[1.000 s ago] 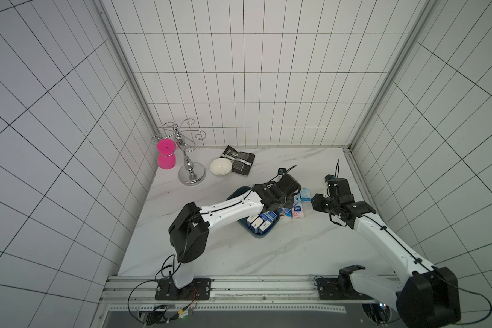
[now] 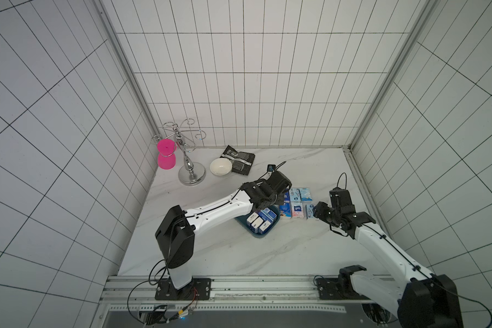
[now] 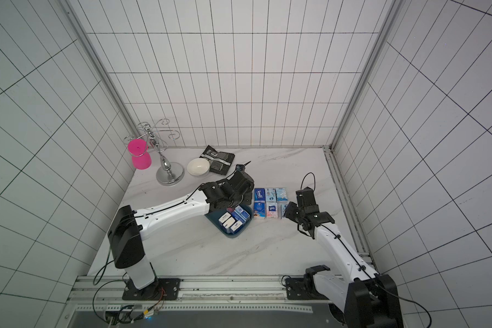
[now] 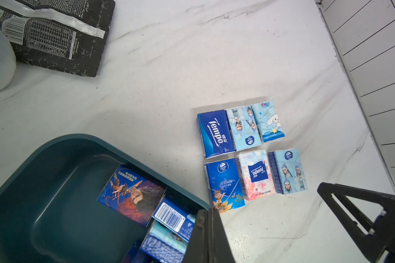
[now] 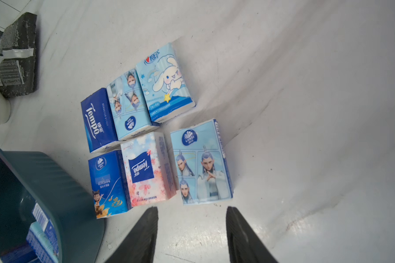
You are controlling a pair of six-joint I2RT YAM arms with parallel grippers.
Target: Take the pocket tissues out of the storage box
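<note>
In the left wrist view, my left gripper is shut at the storage box's rim, with nothing visible between its fingers. The dark teal storage box (image 4: 81, 138) still holds several packs, among them a blue-orange picture pack (image 4: 130, 192) and a white-blue pack with a barcode (image 4: 174, 217). Two rows of tissue packs lie on the table beside the box. A light blue Vinda pack (image 5: 201, 162) ends the front row, next to a pink Tempo pack (image 5: 145, 171). My right gripper is open just in front of that Vinda pack, empty.
Behind the box are a white bowl (image 2: 220, 166) and a black pouch (image 2: 238, 160). A chrome stand (image 2: 192, 173) and a pink item (image 2: 166, 154) occupy the back left. The table's front area and the space right of the packs are clear.
My left arm has swung left, off the tissue packs and over the box. My right gripper has shifted slightly toward the front, and a light blue pack now shows at the front row's right end.
</note>
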